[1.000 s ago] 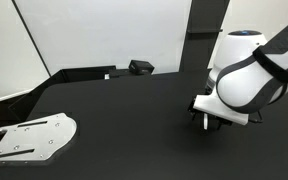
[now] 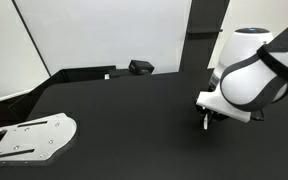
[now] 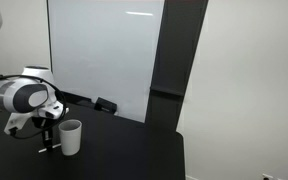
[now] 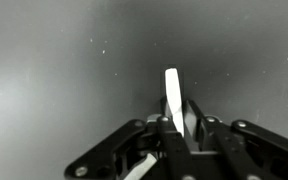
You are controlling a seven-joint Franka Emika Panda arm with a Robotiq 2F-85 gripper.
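Note:
A slim white stick, like a marker (image 4: 172, 88), points away from my gripper in the wrist view. Its near part runs down between the dark fingers, which stand close on either side. Whether they press on it cannot be made out. In exterior view 2 a thin white piece (image 3: 50, 148) lies low by the gripper (image 3: 46, 138), next to a white cup (image 3: 71, 138). Exterior view 1 has the gripper (image 2: 206, 120) low over the black table at the right, its fingertips small and dark.
A pale slotted plate (image 2: 32, 138) lies at the left of the black table (image 2: 124, 135). At the back edge sits a small dark box (image 2: 141, 67). Bare tabletop spreads between the plate and my arm.
Over the last second the gripper has shifted very slightly in exterior view 1. The plate and the dark box stay where they were.

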